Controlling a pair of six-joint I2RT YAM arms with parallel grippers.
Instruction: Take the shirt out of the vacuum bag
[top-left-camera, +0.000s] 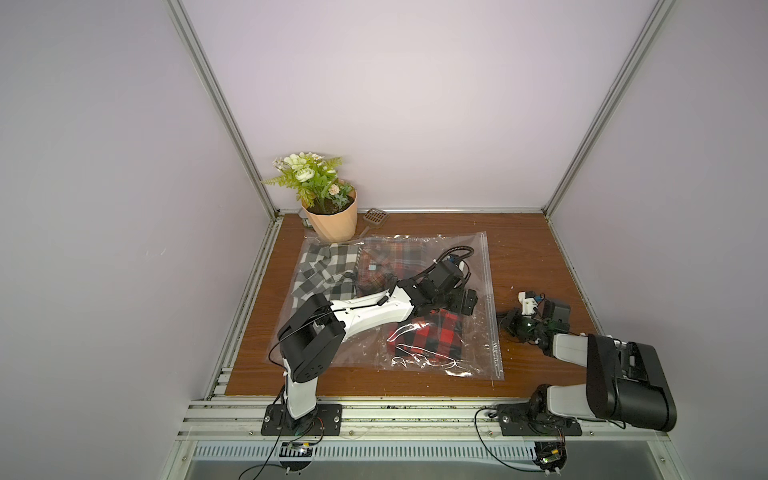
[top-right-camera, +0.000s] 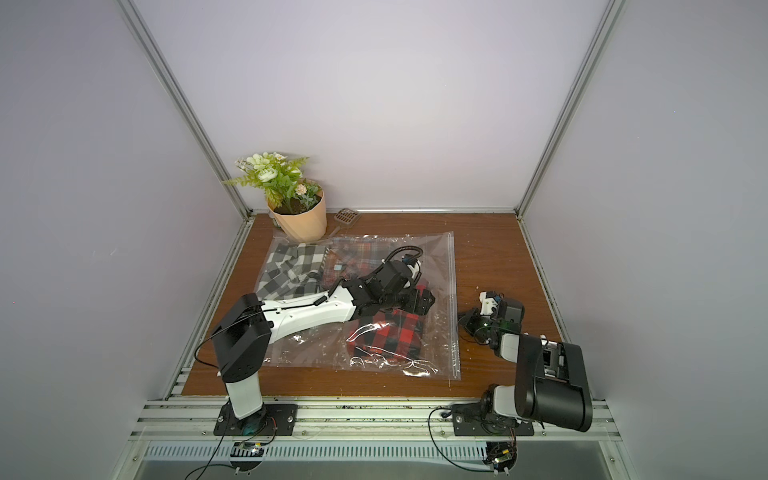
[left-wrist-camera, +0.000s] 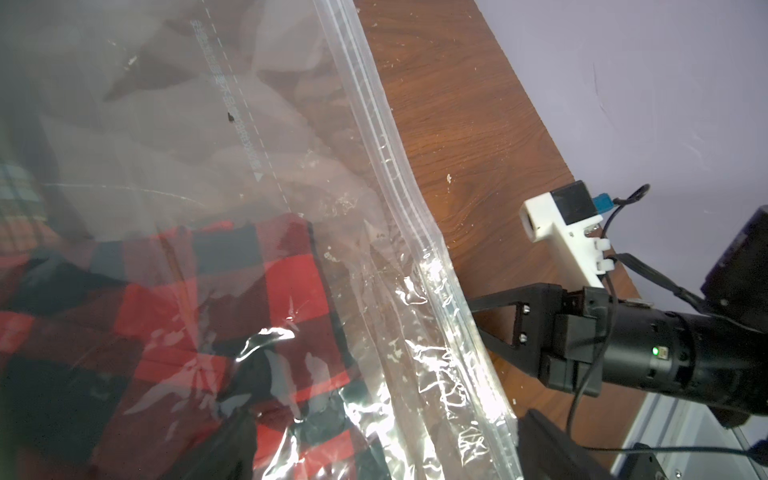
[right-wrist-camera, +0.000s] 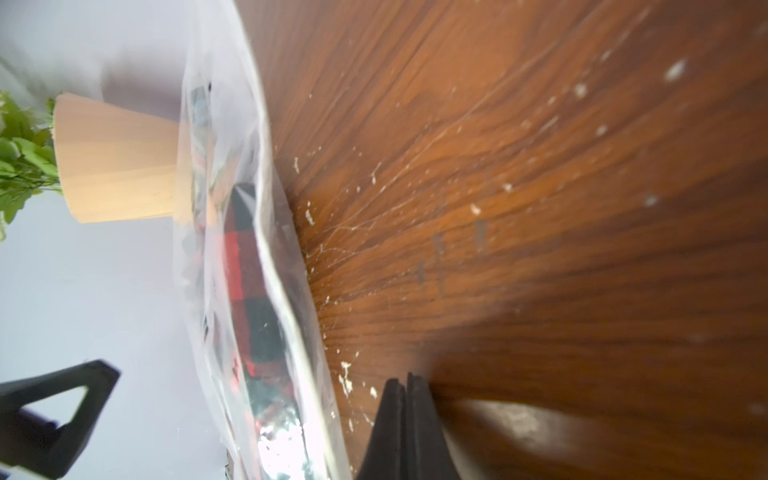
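Observation:
A clear zip bag lies flat on the table, its zip edge to the right. Inside show a red-and-black checked shirt, a black-and-white checked one and a dim plaid one. My left gripper hovers over the bag's right part, its blurred fingers wide apart at the bottom of its view. Low at the table beside the zip edge, my right gripper is shut with nothing between its fingers. The bag's edge stands just outside them, to their left.
A flower pot stands at the back left by the bag's far edge, with a slotted tool beside it. Bare table stretches right of the bag. The side wall stands close to the right arm.

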